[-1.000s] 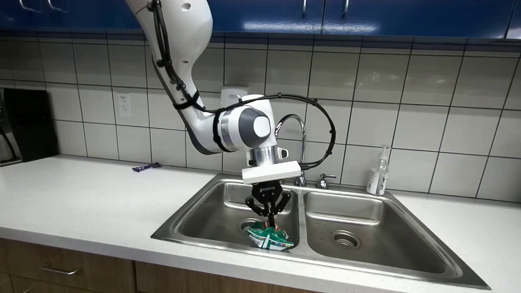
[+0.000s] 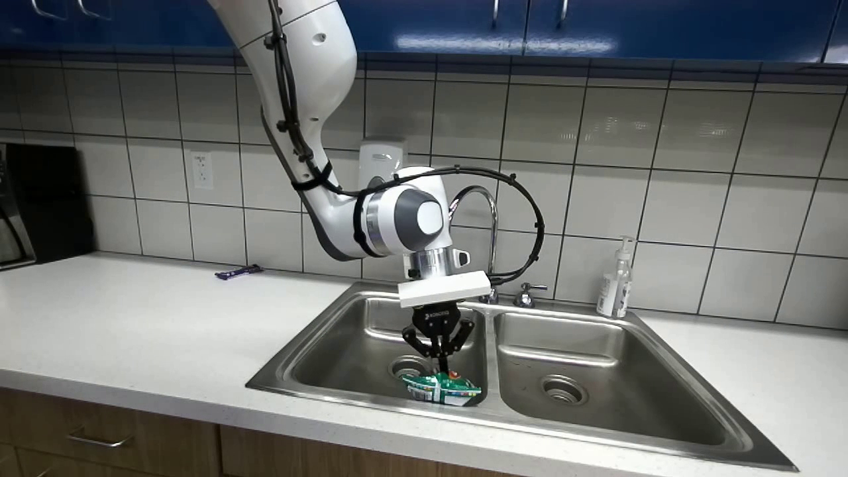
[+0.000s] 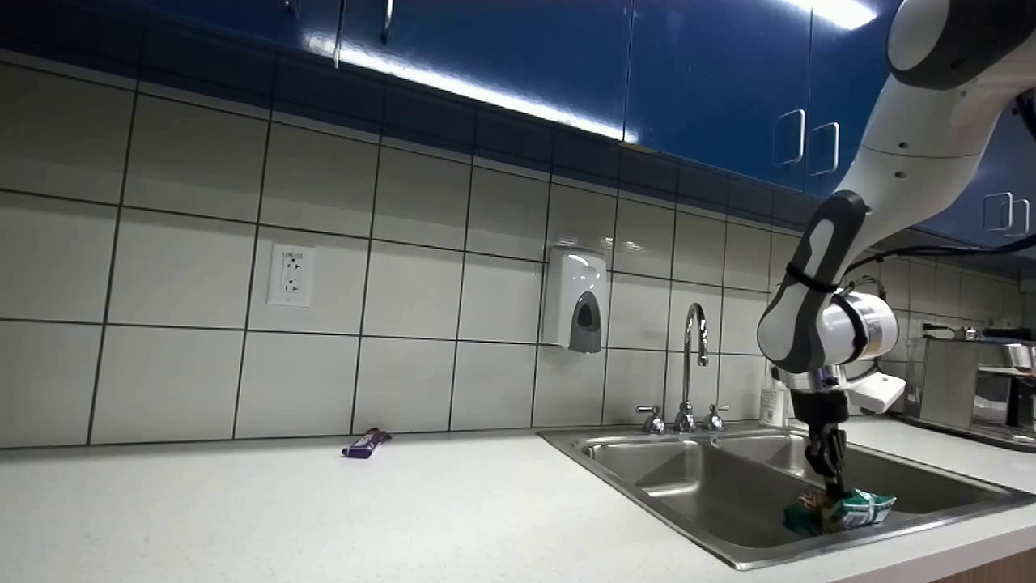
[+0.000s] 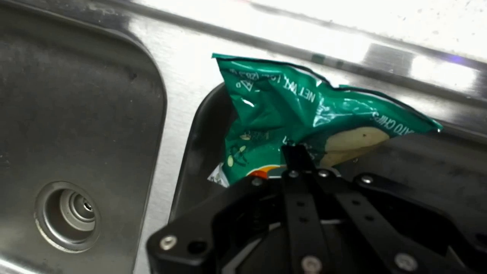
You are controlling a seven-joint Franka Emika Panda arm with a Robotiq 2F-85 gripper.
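A crumpled green chip bag (image 2: 441,389) is in the left basin of the double sink (image 2: 501,397), at its front right corner. My gripper (image 2: 443,370) points down with its fingers together, pinching the middle of the bag. In the wrist view, the bag's creases run in toward the fingertips (image 4: 296,155), and its two ends spread out to either side. Exterior view 2 shows the bag (image 3: 859,508) bunched around the tips. Whether its underside touches the basin floor is hidden.
The faucet (image 3: 687,369) rises behind the sink, and a soap bottle (image 2: 615,282) stands at the back right. A purple wrapper (image 2: 238,271) lies near the wall on the left. The right basin (image 2: 612,377) is empty, and the left counter is mostly clear.
My gripper has moved slightly down and to the right. The bag now looks flatter and wider, with less of it showing behind the fingers.
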